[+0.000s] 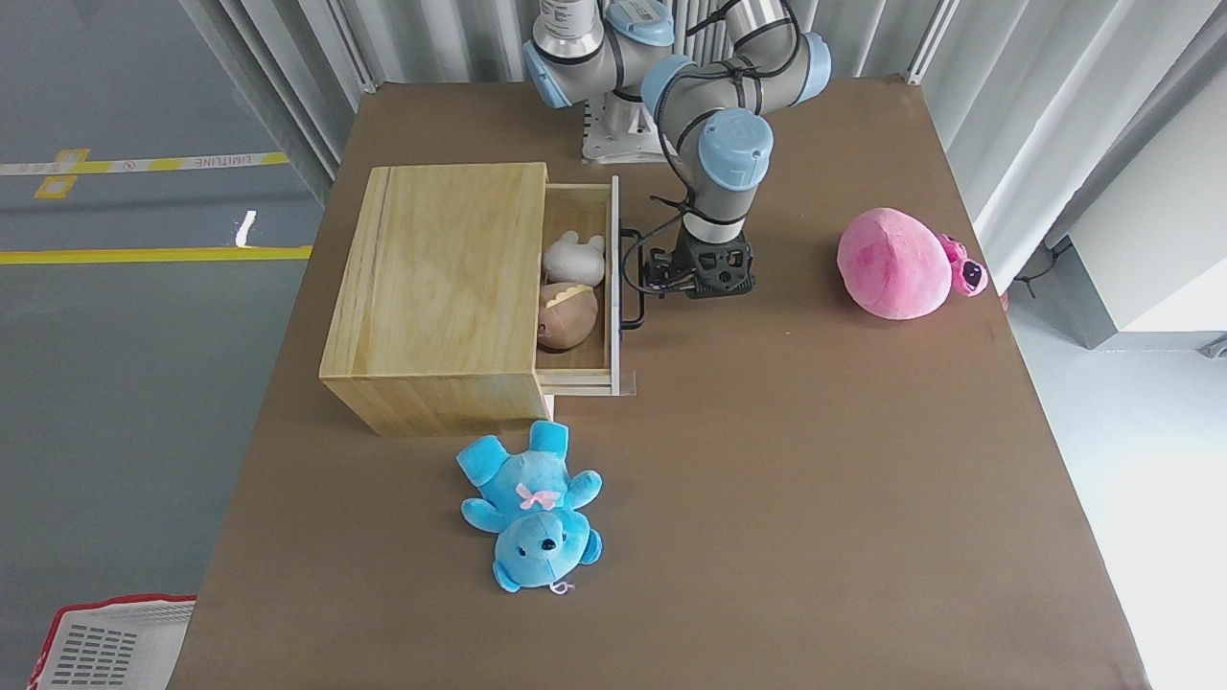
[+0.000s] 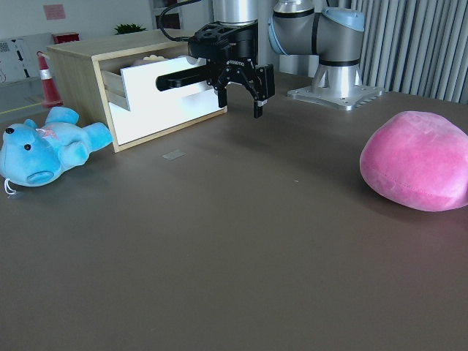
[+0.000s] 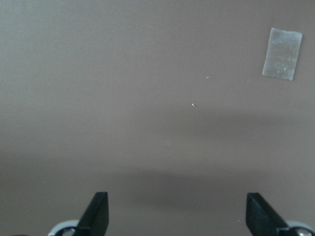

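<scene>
A wooden cabinet (image 1: 431, 276) has its top drawer (image 1: 575, 211) pulled partly out, holding a white plush rabbit (image 1: 572, 259) and a brown plush toy (image 1: 566, 315). My gripper is beside the drawer's white front (image 2: 157, 84) and black handle (image 2: 183, 77), its body pointing down. In the wrist view its two fingertips stand wide apart over bare table, with nothing between them, so the gripper is open.
A blue teddy bear (image 1: 530, 517) lies in front of the cabinet. A pink plush toy (image 1: 891, 263) rests on the right. The middle and front right of the table (image 1: 828, 483) are clear. A basket (image 1: 115, 644) stands off the table.
</scene>
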